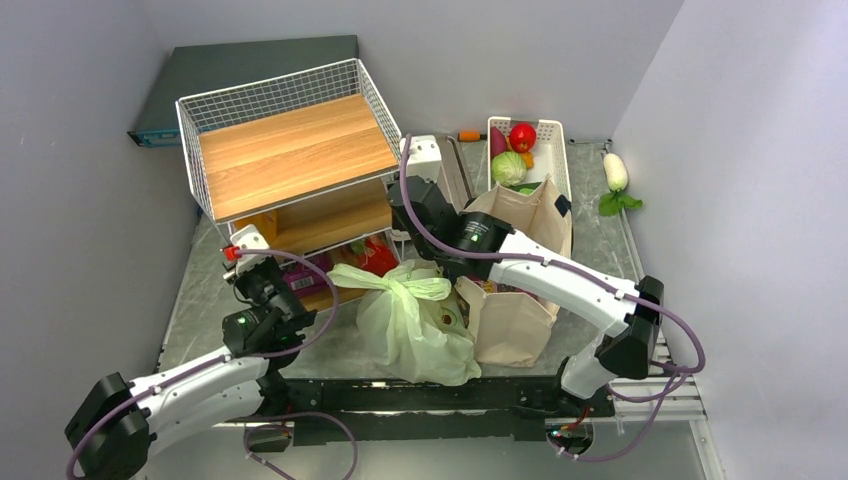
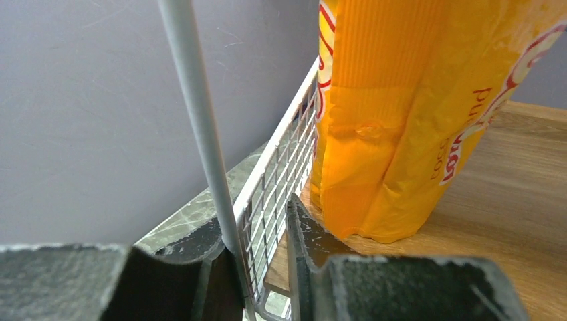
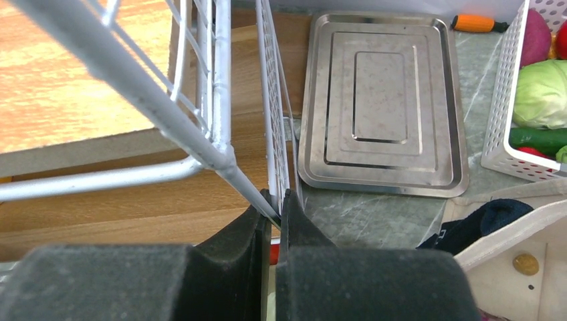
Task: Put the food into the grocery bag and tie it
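Observation:
The pale green grocery bag (image 1: 415, 340) stands at the table's front, its neck gathered in a knot (image 1: 405, 287); something round shows through its side. Behind it to the left is the white wire rack (image 2: 274, 150) with wooden shelves. At its left front post, my left gripper is shut on the rack frame. My right gripper is shut on the rack's right-hand post. An orange snack packet (image 2: 381, 134) stands on a shelf beside the left fingers. Lower down in the rack, a red packet (image 1: 377, 257) and a purple packet (image 1: 303, 279) are partly visible.
A canvas bag (image 1: 515, 325) stands right of the green bag. Farther back are a metal tray (image 3: 381, 100) and a white basket (image 1: 555, 150) of vegetables. A white eggplant-shaped vegetable (image 1: 615, 172) lies at the right edge. The rack's top shelf (image 1: 300, 135) is empty.

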